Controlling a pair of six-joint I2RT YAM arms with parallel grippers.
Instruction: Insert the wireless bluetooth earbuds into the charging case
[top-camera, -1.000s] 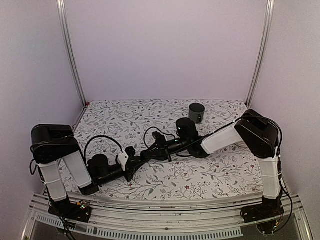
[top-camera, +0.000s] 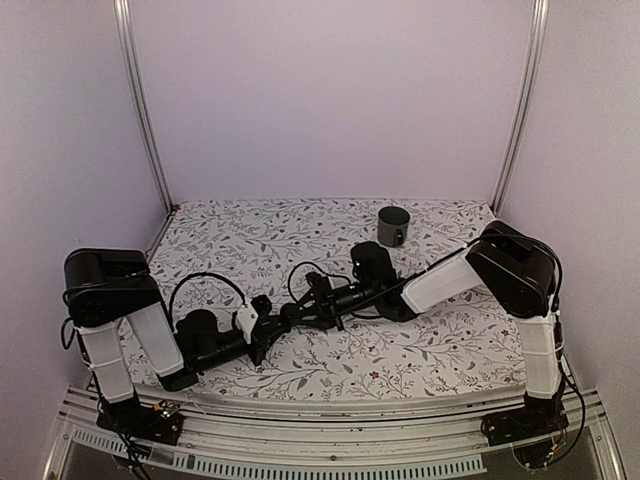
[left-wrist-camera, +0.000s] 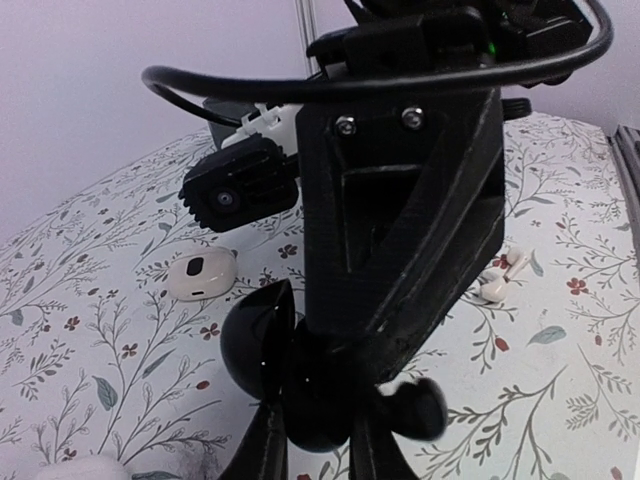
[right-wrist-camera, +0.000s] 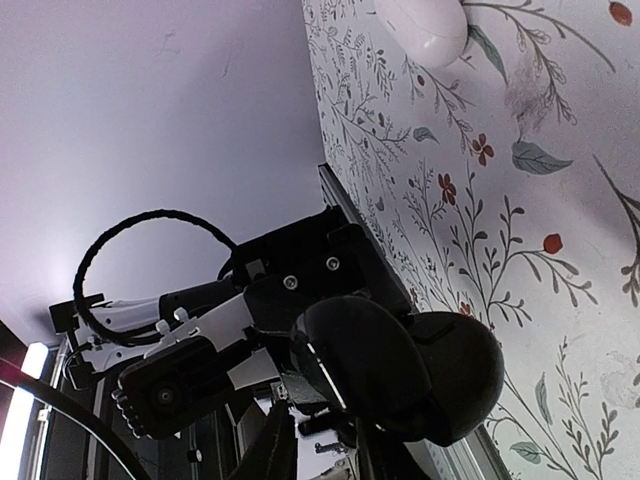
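Observation:
A black charging case (left-wrist-camera: 258, 340) with its lid up is between my grippers, seen close in the left wrist view and as a rounded black body (right-wrist-camera: 360, 360) in the right wrist view. My left gripper is shut on its lower part. My right gripper (top-camera: 305, 311) is at the case from the right, fingers against or just over it in the left wrist view; how far its fingers are open is hard to tell. Pale earbuds (left-wrist-camera: 505, 275) lie on the table behind; whether any earbud is in the black case I cannot tell.
A white rounded case (left-wrist-camera: 202, 275) lies on the flowered table. A pale rounded object (right-wrist-camera: 420, 25) shows in the right wrist view. A dark mug (top-camera: 393, 226) stands at the back right. The table's back left and front middle are clear.
My right gripper and its wrist have shifted very slightly downward in the top view. The left arm is almost unmoved.

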